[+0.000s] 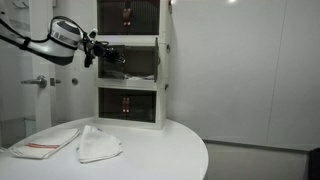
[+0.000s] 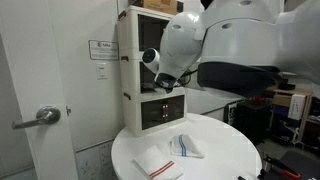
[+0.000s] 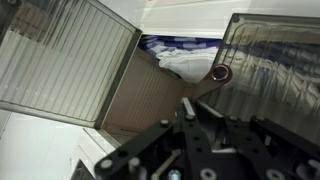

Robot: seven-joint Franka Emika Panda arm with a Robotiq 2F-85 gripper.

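A white cabinet (image 1: 161,76) with dark glass doors stands at the back of the table, its middle compartment partly open. In the wrist view, one ribbed glass door (image 3: 75,55) is swung out at the left, and another glass door (image 3: 268,62) is at the right. A reddish-brown handle (image 3: 221,72) runs down to my gripper, which is shut on it; the contact itself is dark and partly hidden. Folded cloths, one blue-and-white (image 3: 180,46) and one white (image 3: 193,66), lie inside the compartment.
Two white cloths lie on the round white table (image 1: 165,155): a red-striped cloth (image 1: 45,144) and a second cloth (image 1: 98,144). The table's right side is clear. A room door with a lever handle (image 2: 36,118) is at the left.
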